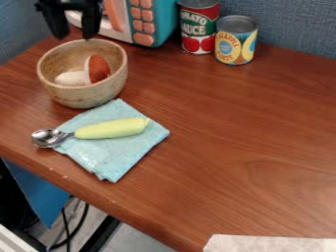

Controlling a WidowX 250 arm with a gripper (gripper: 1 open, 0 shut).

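Note:
My black gripper [69,22] is at the top left edge of the camera view, above and behind a wooden bowl [82,91], partly cut off; whether it is open or shut is unclear. The bowl holds a pale piece and a red-orange piece [96,68]. In front of it a folded light blue cloth [110,157] lies with a metal spoon with a thick yellow-green handle [47,137] on it.
At the back stand a teal toy appliance [149,25], a tomato sauce can [197,30] and a shorter can [237,42]. The right half of the wooden table [250,138] is clear. A white sheet [269,243] lies at the front right edge.

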